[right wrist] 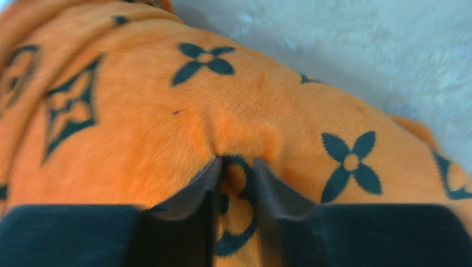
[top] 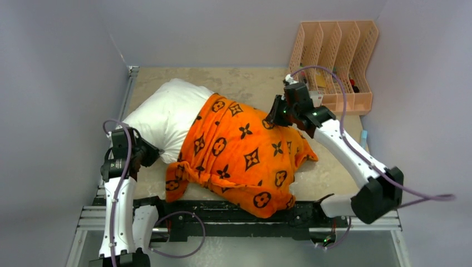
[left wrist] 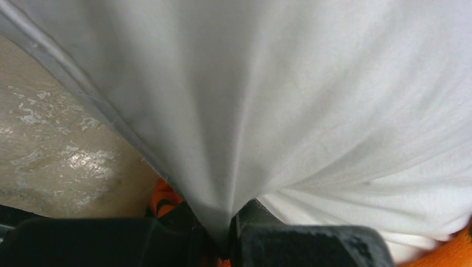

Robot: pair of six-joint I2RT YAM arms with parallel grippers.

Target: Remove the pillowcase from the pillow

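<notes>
The white pillow (top: 170, 111) lies at the left of the table, its exposed end outside the case. An orange pillowcase (top: 239, 150) with dark motifs covers the rest of it, bunched at the front. My left gripper (top: 158, 153) is shut on white cloth at the pillow's near corner; the left wrist view shows the white fabric (left wrist: 234, 128) drawn into folds between the fingers. At the case's far right side, my right gripper (top: 273, 118) is against the orange fabric. In the right wrist view its fingers (right wrist: 206, 186) stand part open, with orange cloth (right wrist: 236, 139) slightly creased at the tips.
A pink divided organizer (top: 334, 67) stands at the back right, holding small items. A light blue object (top: 364, 139) lies by the right edge. Bare table (top: 250, 78) shows behind the pillow and to the right.
</notes>
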